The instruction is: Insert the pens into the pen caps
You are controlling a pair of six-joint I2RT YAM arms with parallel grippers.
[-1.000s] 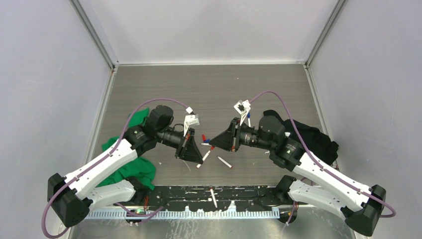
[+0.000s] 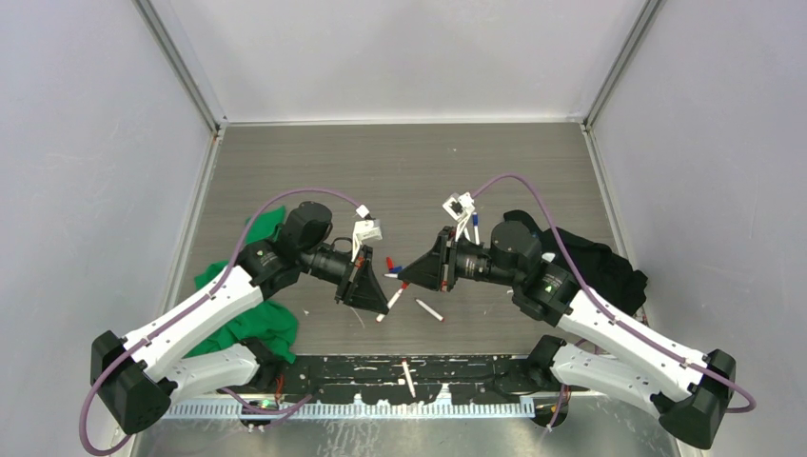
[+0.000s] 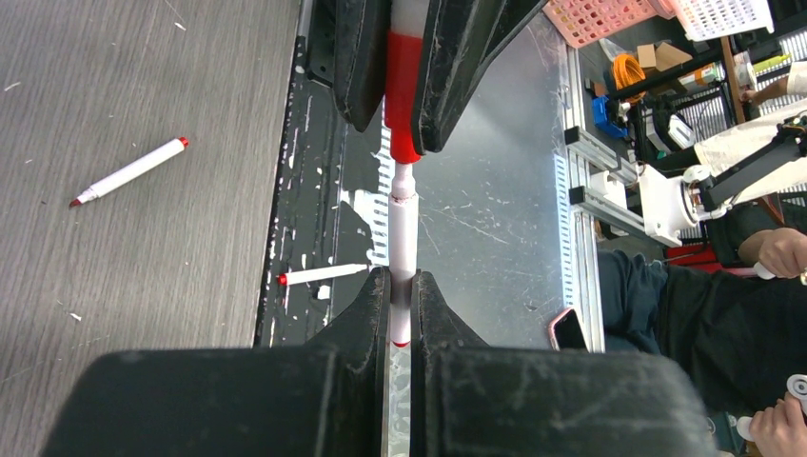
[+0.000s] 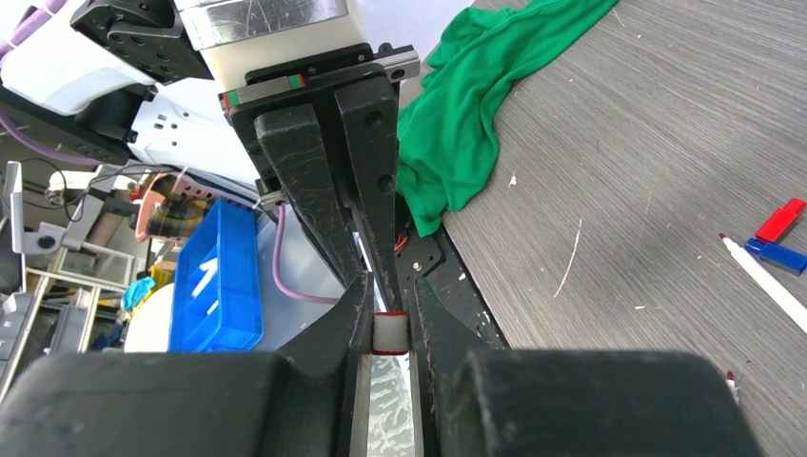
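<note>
In the left wrist view my left gripper is shut on a white pen (image 3: 403,228) held in line with a red cap (image 3: 403,71). The pen's tip end meets the cap's mouth, with part of the narrow white neck still visible. My right gripper is shut on that cap; in its own view only a pale, red-rimmed end (image 4: 390,333) shows between the fingers. Loose white pens (image 3: 133,171) lie on the table and on the dark front strip, along with a red cap (image 4: 780,221) and a blue cap (image 4: 776,254).
A green cloth (image 2: 271,324) lies at the left and a black cloth (image 2: 609,276) at the right. The back of the grey table (image 2: 400,162) is clear. The two arms face each other low over the middle.
My right gripper and its wrist have shifted very slightly leftward in the top view. The left arm looks unchanged.
</note>
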